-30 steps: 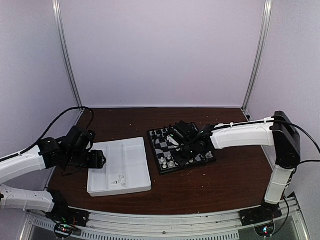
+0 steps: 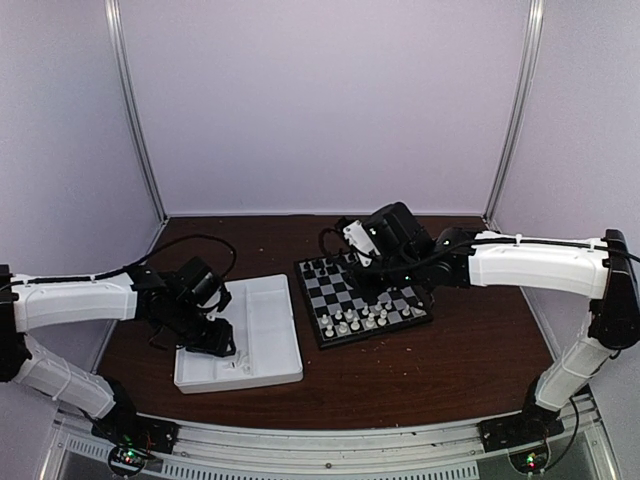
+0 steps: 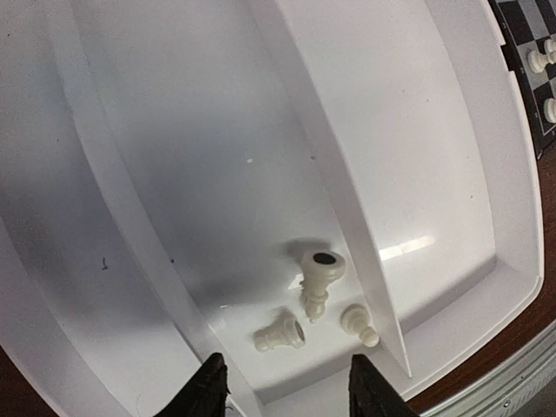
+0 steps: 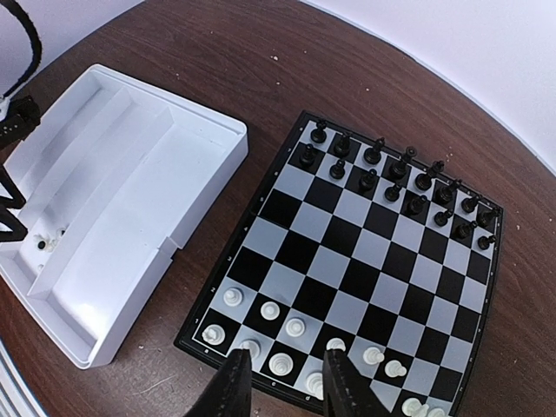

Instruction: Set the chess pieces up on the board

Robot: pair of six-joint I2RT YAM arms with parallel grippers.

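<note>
The chessboard (image 4: 347,278) carries black pieces (image 4: 391,174) along the far side and white pieces (image 4: 295,327) along the near side. The white tray (image 2: 270,330) holds three loose white pieces in its middle compartment: a larger one (image 3: 317,282), one lying on its side (image 3: 280,334) and a small one (image 3: 359,323). My left gripper is open over the tray, just short of these pieces, with nothing between its fingers. My right gripper hangs open above the white rows of the board, no piece visible between its fingertips.
The wooden table (image 2: 470,370) is bare around board and tray. Walls stand at the back and sides, and a metal rail (image 2: 330,435) runs along the front edge.
My left arm has moved right and down over the pieces in the tray. My right arm rose from low over the board over the last second.
</note>
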